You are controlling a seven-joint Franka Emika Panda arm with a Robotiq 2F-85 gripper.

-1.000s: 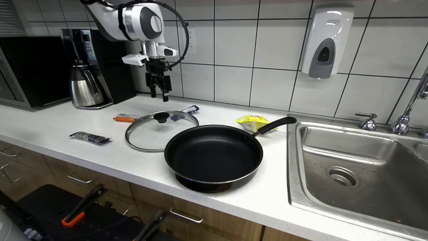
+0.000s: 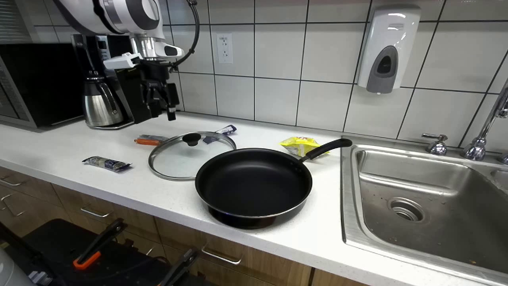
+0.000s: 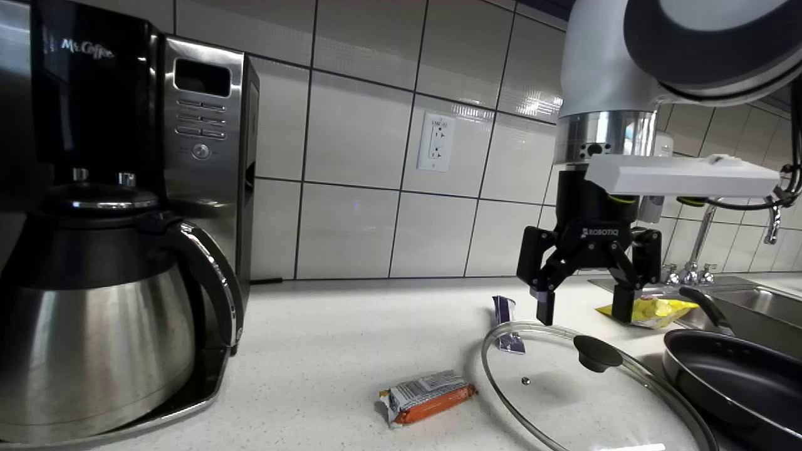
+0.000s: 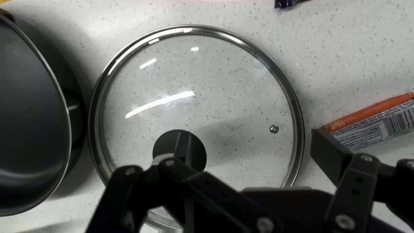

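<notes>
My gripper [image 2: 160, 113] hangs above the counter, open and empty, pointing down. In exterior view 2 its two fingertips [image 3: 546, 308] stand well apart, above the glass lid. The clear glass lid [image 4: 233, 93] lies flat on the counter with its black knob [image 2: 191, 139] facing up. A black frying pan [image 2: 254, 181] rests beside the lid, empty, its handle toward the back right. In the wrist view one fingertip overlaps the knob [image 4: 167, 145], while the other appears near the orange and grey wrapped bar [image 4: 368, 118]. Clear height shows between the gripper and the lid.
A dark wrapped bar [image 2: 107, 163] lies at the front left, a purple one [image 2: 226, 129] behind the lid. A yellow bag [image 2: 297, 144] sits behind the pan. The coffee maker [image 2: 102, 102] stands left, the sink [image 2: 414, 200] right. Bare counter shows at left.
The arm and gripper have moved left, toward the coffee maker, and nearer the front in exterior view 1. Lid, pan and wrapped bars have not moved.
</notes>
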